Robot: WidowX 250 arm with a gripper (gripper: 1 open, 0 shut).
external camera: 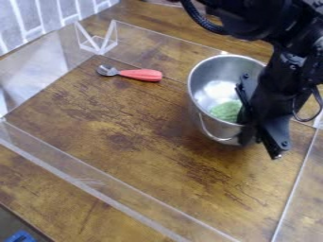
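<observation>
A steel pot (pixel 209 80) stands tilted toward the camera on the right half of the wooden table, with a green item (pixel 225 111) inside and a thin wire handle at its front. The black gripper (pixel 259 128) is at the pot's right rim, its fingertips low beside it; whether it grips the rim or handle is hard to tell.
A scoop-like utensil with a red handle (pixel 142 74) lies at the back left. Clear plastic walls (pixel 89 189) border the work area. The table's middle and front left are bare.
</observation>
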